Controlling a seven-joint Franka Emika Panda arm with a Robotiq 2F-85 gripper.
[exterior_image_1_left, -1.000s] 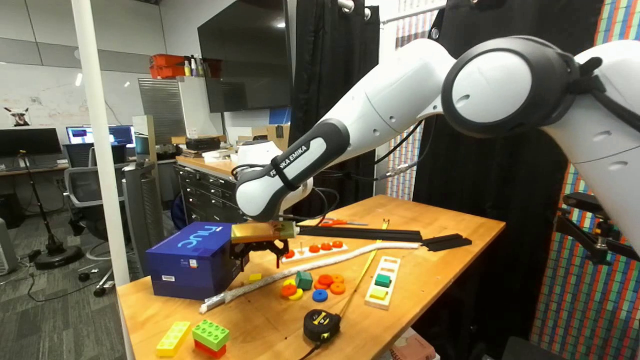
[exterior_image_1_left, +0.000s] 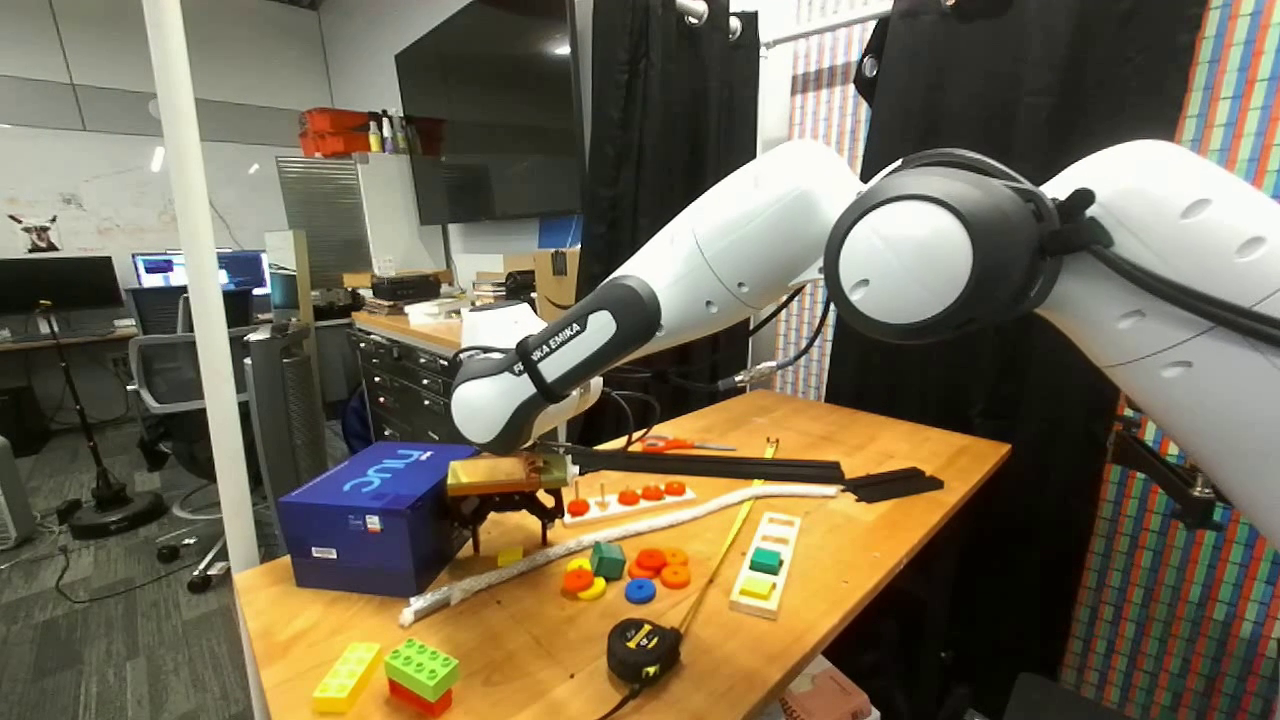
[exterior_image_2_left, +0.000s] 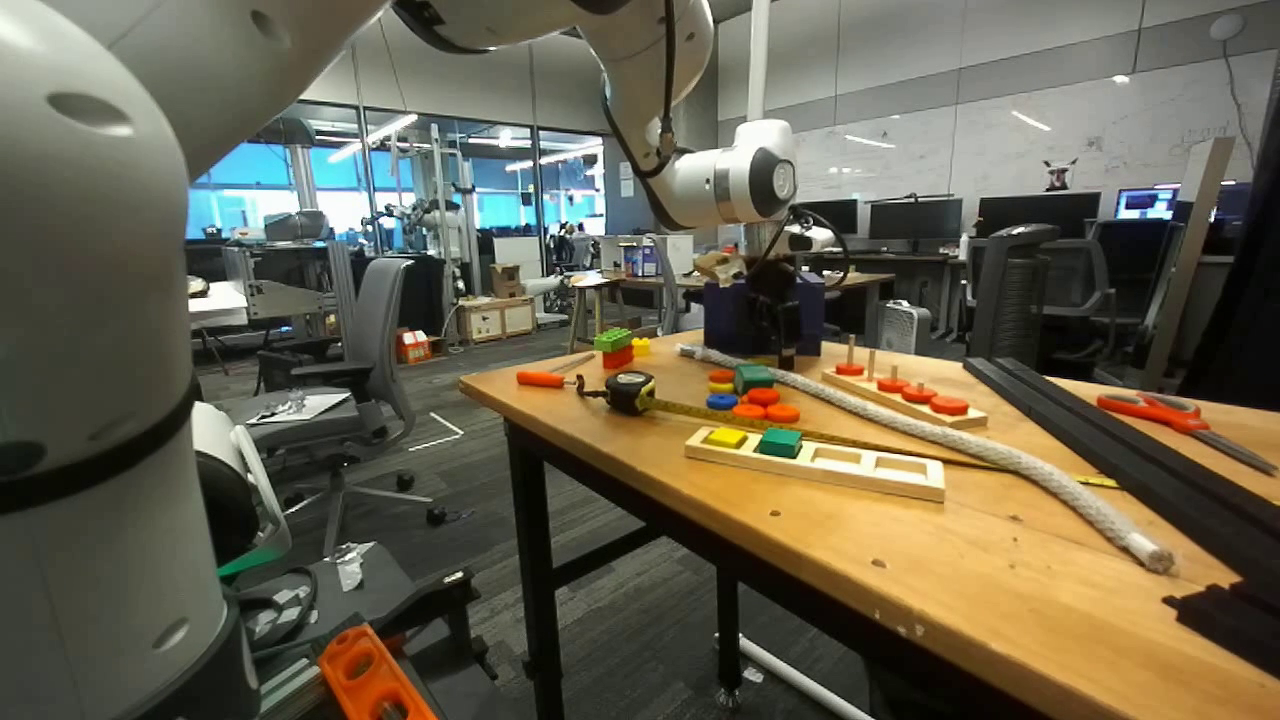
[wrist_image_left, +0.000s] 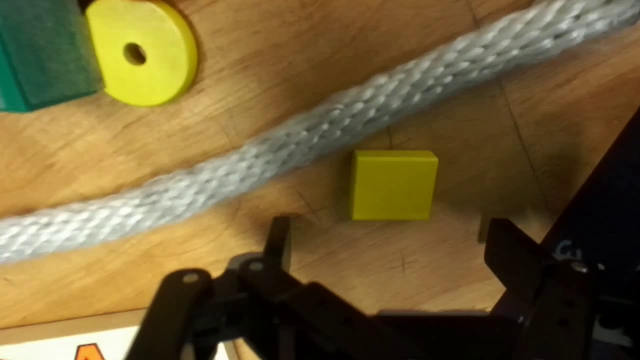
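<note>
A small yellow square block (wrist_image_left: 393, 187) lies flat on the table just below the grey braided rope (wrist_image_left: 336, 120) in the wrist view. My gripper stands open, its two dark fingers set wide, one to each side of the block's line and short of it, nothing held. Exterior view 1 has the gripper (exterior_image_1_left: 513, 540) low over the table beside the blue box (exterior_image_1_left: 360, 516), close to the yellow block (exterior_image_1_left: 510, 557). A wooden tray (exterior_image_1_left: 753, 596) with slots holds a green block (exterior_image_1_left: 765, 560) and a yellow block (exterior_image_1_left: 757, 586).
The blue box crowds one finger's side. The rope (exterior_image_1_left: 636, 526) runs along the block's other side. Loose discs (exterior_image_1_left: 675, 576), a green block (exterior_image_1_left: 608, 560), a tape measure (exterior_image_1_left: 642, 649) and a peg board (exterior_image_1_left: 609, 512) lie around. Bare table shows near the front edge.
My gripper has come down and moved slightly left in exterior view 1. The blue box has shifted left too. The yellow block appears unmoved.
</note>
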